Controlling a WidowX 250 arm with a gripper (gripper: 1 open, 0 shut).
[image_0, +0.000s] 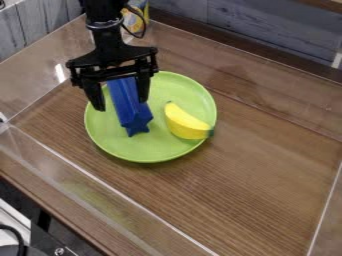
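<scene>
My black gripper (114, 75) hangs in the upper left of the camera view, its fingers spread open above a green plate (160, 150). A long blue object (132, 110) lies tilted on the plate, between and just below my fingers; whether they touch it is unclear. A yellow banana (189, 123) lies on the right side of the plate, apart from the blue object.
The wooden tabletop (254, 180) is clear to the right and in front. A wall runs along the back. Something yellow stands behind the arm at the top, and a cable shows at the bottom left.
</scene>
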